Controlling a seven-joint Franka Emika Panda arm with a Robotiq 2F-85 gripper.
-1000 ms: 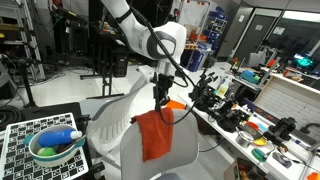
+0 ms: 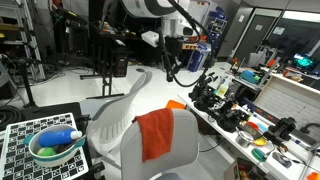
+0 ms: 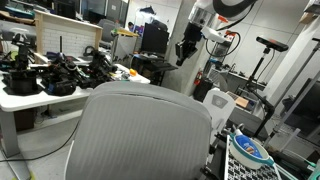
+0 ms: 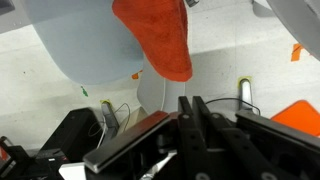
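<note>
A red-orange cloth (image 2: 154, 133) hangs over the top edge of a light grey chair's back (image 2: 182, 142). In the wrist view the cloth (image 4: 160, 38) lies above and ahead of the fingers, apart from them. Higher up, clear of the chair, is my gripper (image 2: 171, 77). From the wrist, its fingers (image 4: 184, 105) look close together, with nothing visible between them. The second exterior view shows the gripper (image 3: 181, 62) above and behind the chair back (image 3: 140, 130), which hides the cloth.
Left of the chair, a greenish-white tub (image 2: 42, 152) holds a blue item and stands on a black-and-white board (image 2: 14, 145). Another white chair (image 2: 118, 108) is close by. Cluttered tables (image 2: 215, 108) line the back.
My gripper has risen away from the cloth, with the arm lifting upward. The cloth stays draped over the chair back.
</note>
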